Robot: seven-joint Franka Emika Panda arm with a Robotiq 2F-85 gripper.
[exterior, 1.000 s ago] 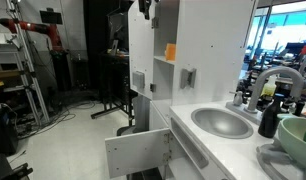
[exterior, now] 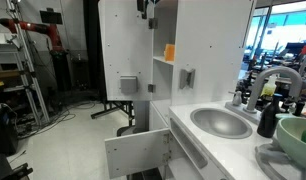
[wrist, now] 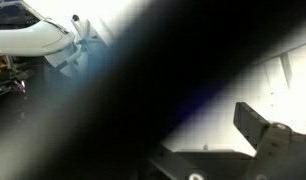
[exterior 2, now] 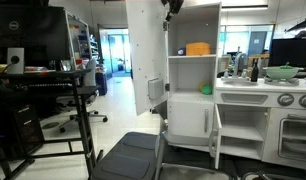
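A tall white cabinet door (exterior: 126,55) with a grey handle (exterior: 129,86) stands swung open on the left of the upper cabinet. In the second exterior view the same door (exterior 2: 146,55) stands out from the open shelves. My gripper (exterior 2: 170,14) is at the top of that view, near the door's hinge side; whether it touches the door cannot be told. The wrist view shows dark fingers (wrist: 276,145) at the lower right, standing open with nothing visible between them. A dark, blurred shape covers much of that view. An orange box (exterior 2: 198,48) sits on a shelf.
A second upper door (exterior: 208,50) with its own handle is to the right. Below are the sink (exterior: 222,122), a faucet (exterior: 277,84), a green bowl (exterior: 295,138) and an open lower door (exterior: 137,153). Bare floor lies left of the cabinets.
The upper left door has swung out to the left in the first exterior view and shows much more of its face. Its handle has shifted left. My gripper has moved slightly left at the top.
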